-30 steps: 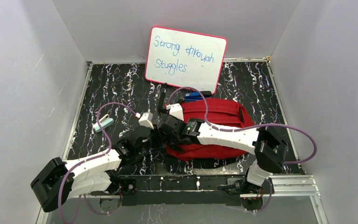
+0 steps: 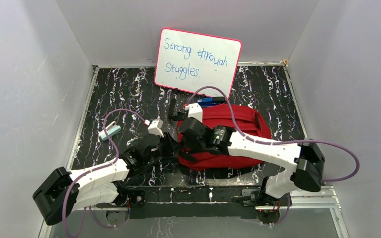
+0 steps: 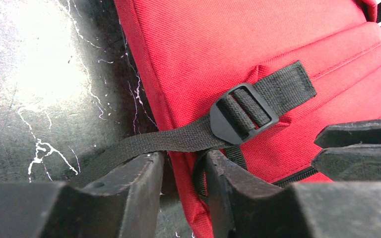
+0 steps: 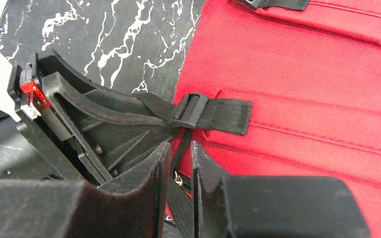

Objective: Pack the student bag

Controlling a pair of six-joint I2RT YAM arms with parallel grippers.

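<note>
The red bag (image 2: 228,124) lies on the dark marbled table, right of centre. At its left edge a black strap (image 3: 149,145) runs through a plastic buckle (image 3: 243,113). My left gripper is part open at that edge, close to the strap; strap webbing and red cloth show across and behind its gap. From the right side, my right gripper reaches over the bag, part open with a narrow gap. A black strap (image 4: 179,206) shows within that gap; whether the fingers touch it, I cannot tell. Both fingertips are mostly hidden in the top view.
A whiteboard (image 2: 198,62) with handwriting leans at the back. Blue and black items (image 2: 211,101) lie behind the bag, and a pale teal object (image 2: 110,131) is at the left. Clear table lies at the back left. The two grippers are very close together.
My right arm has moved to the right over the bag. The left arm and the bag look almost unmoved.
</note>
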